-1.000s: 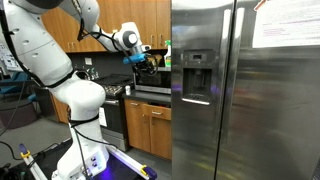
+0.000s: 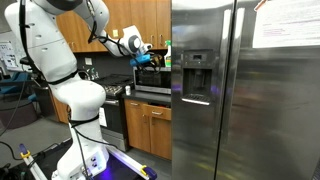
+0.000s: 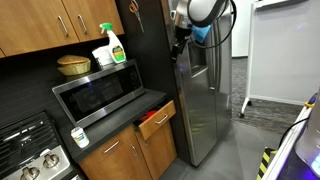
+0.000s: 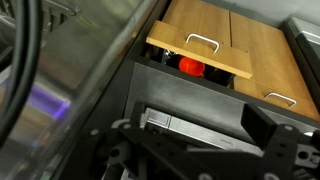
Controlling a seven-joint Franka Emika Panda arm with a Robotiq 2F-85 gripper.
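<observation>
My gripper stands open, its two dark fingers wide apart at the bottom of the wrist view with nothing between them. In exterior view 2 the gripper point(image 3: 180, 47) hangs high beside the fridge, well above the counter. Below it, a wooden drawer point(image 3: 156, 123) is pulled partly out under the counter. From above, the same drawer point(image 4: 200, 45) shows its handle and a red object point(image 4: 191, 66) inside. The gripper point(image 2: 151, 59) is small in exterior view 1, up near the microwave's height.
A steel fridge point(image 2: 200, 110) stands close beside the arm. The microwave point(image 3: 104, 98) sits on the dark counter, with a green-and-white spray bottle point(image 3: 115, 43) and a basket point(image 3: 73, 66) on top. A white container point(image 3: 80, 137) stands near the stove point(image 3: 40, 167).
Over the last second the arm's end has tilted and shifted slightly, the gripper rising a little. The fridge and cabinets look the same.
</observation>
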